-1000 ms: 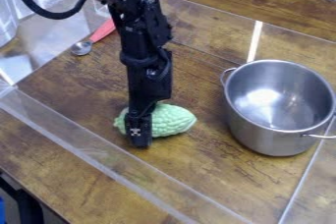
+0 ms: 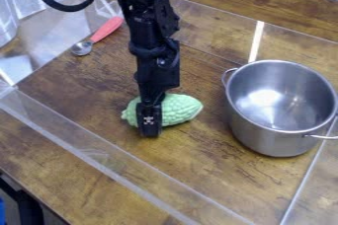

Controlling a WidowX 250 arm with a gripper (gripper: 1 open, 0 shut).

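Observation:
My black gripper [image 2: 149, 118] reaches down from the top onto a pale green, bumpy corn-shaped object [image 2: 177, 111] lying on the wooden table. The fingertips are low over its left part and overlap it; whether they are closed on it is hard to make out. A large steel pot [image 2: 271, 106] with side handles stands just to the right of the green object.
A spoon or ladle with a red handle [image 2: 106, 30] lies at the upper left beside a clear plastic edge. Bare wood [image 2: 185, 185] is in front, and strips of clear or pale material cross the table at lower left and right.
The gripper and the green object have shifted very slightly; the pot has not moved.

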